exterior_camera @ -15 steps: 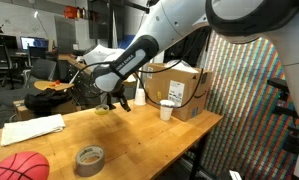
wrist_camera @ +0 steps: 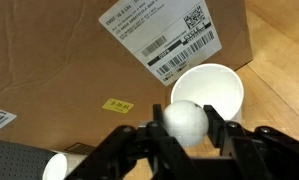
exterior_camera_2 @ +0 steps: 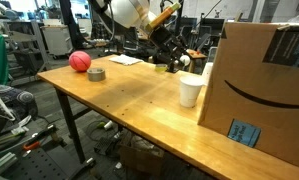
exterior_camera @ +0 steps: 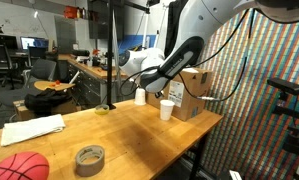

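Between its fingers my gripper is shut on a round white ball (wrist_camera: 184,121), seen from above in the wrist view. Just beyond the ball, partly covered by it, is the open mouth of a white cup (wrist_camera: 220,87). In exterior view 1 that cup (exterior_camera: 166,109) stands upright on the table, and my gripper (exterior_camera: 155,95) is above the tabletop close to its left side. Exterior view 2 has the cup (exterior_camera_2: 190,93) to the right of my gripper (exterior_camera_2: 183,64), which hangs higher than the rim.
A large cardboard box (exterior_camera_2: 257,85) stands right behind the cup. A red ball (exterior_camera: 21,167), a tape roll (exterior_camera: 89,160), a folded white cloth (exterior_camera: 32,130) and a yellow item (exterior_camera: 101,109) lie farther left. The middle of the wooden table (exterior_camera: 139,142) is clear.
Over the last second my arm has swung right across the table, from near the yellow item to the white cup. The cup, box and other table items have stayed put.
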